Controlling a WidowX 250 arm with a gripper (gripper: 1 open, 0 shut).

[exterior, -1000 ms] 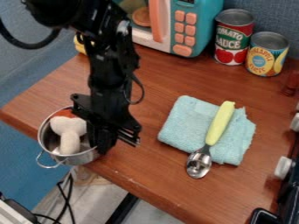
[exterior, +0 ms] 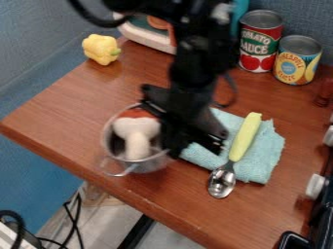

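Observation:
My black gripper (exterior: 166, 117) hangs blurred over the small steel pot (exterior: 140, 163), at its right side; whether its fingers are shut is unclear. Inside the pot is a white mushroom-like object with a red top (exterior: 134, 133). To the right, a light blue cloth (exterior: 264, 156) holds a spoon with a yellow handle (exterior: 242, 137).
A tomato can (exterior: 259, 44) and a second can (exterior: 297, 60) stand at the back right. A yellow pepper-like object (exterior: 101, 49) is at the back left. A black appliance (exterior: 318, 204) is at the right edge. The wooden table (exterior: 72, 117) is otherwise clear at left.
The arm and the pot with its contents have moved rightward, toward the cloth, and the arm now covers more of the table's middle.

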